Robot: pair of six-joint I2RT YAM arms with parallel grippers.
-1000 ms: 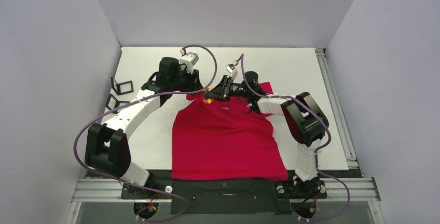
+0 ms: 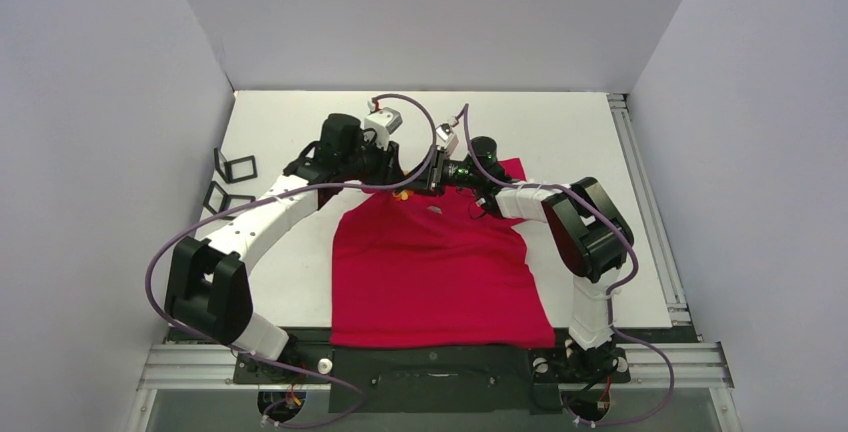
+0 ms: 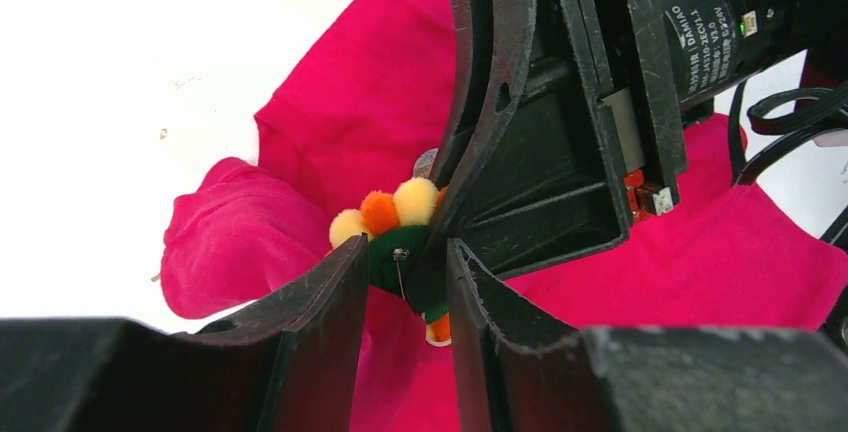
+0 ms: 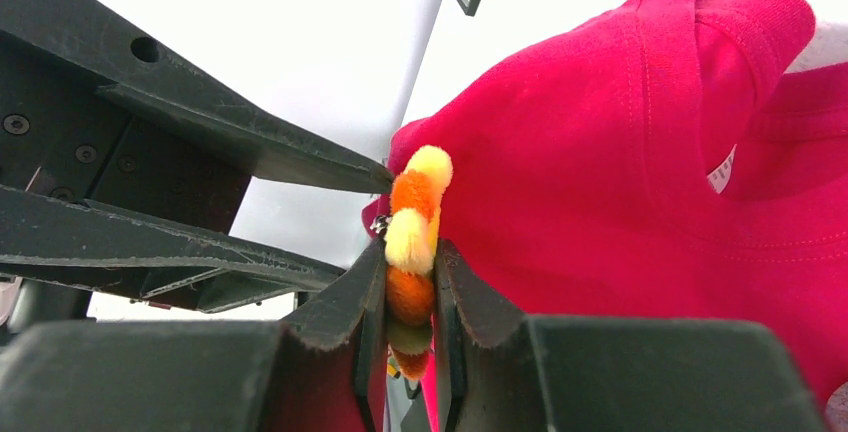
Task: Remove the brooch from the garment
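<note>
Spread on the white table is the red garment point(image 2: 440, 282). The brooch point(image 4: 410, 237) is fuzzy, with orange and pale yellow balls. My right gripper is shut on it, a finger pressed to each side. In the left wrist view, the brooch's dark green back point(image 3: 385, 262) shows a thin metal pin point(image 3: 402, 270). My left gripper points at this back, its fingers apart with the pin in line with the gap. No contact of both left fingers with anything shows. Whether the pin still runs through cloth cannot be told.
Two black frames point(image 2: 237, 168) stand at the table's left side. Both grippers crowd together over the garment's upper part. Purple cables point(image 2: 300, 187) loop above the arms. Bare table point(image 2: 560, 132) lies at the back right.
The left gripper has moved right, closing in on the brooch beside the right gripper. In the top view the right arm and the garment look nearly unchanged.
</note>
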